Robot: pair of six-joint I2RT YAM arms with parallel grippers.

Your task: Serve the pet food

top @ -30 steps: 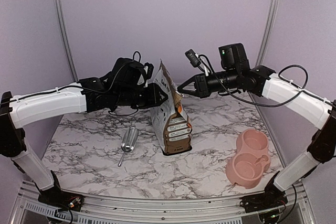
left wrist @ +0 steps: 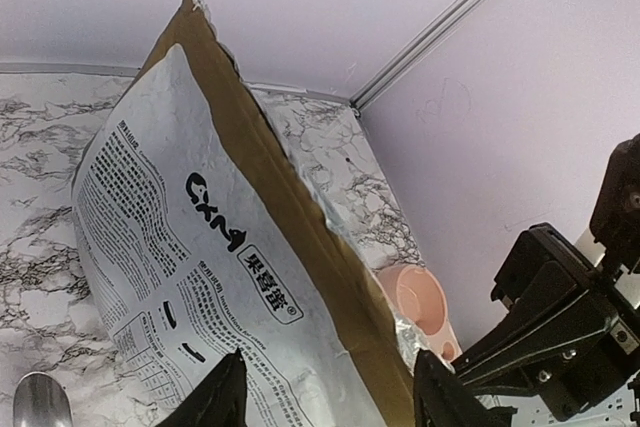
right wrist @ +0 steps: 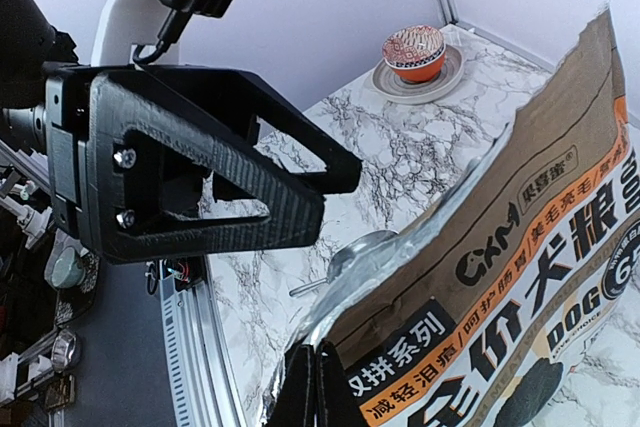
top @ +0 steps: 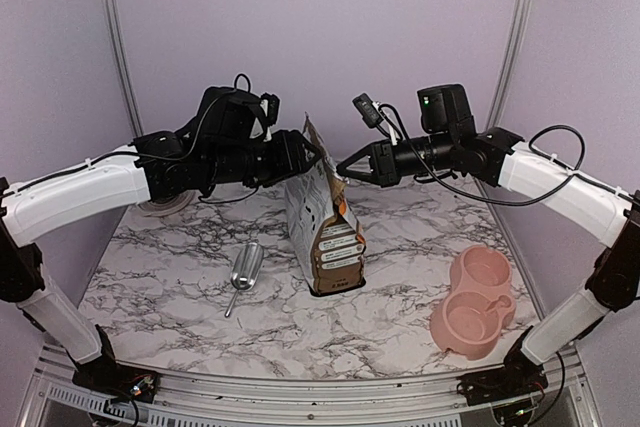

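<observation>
The tall pet food bag (top: 325,227) stands upright mid-table, its top drawn up to a slanting edge. My left gripper (top: 314,152) is at the bag's upper left side; in the left wrist view its fingers stand open, with the bag's white side panel (left wrist: 230,277) across the space ahead of them. On the other side, my right gripper is shut on the thin silvery rim of the bag. A metal scoop (top: 247,267) lies to the bag's left. The pink double bowl (top: 474,302) rests empty at front right.
Behind the left arm, an orange patterned bowl (right wrist: 414,55) sits on a grey plate (right wrist: 448,77). Both arms come close together above the bag. The front middle of the marble table (top: 300,342) is clear.
My left gripper has risen a little along the bag's left side, its arm tilting upward. The right arm, bag, scoop and pink bowl have stayed in place.
</observation>
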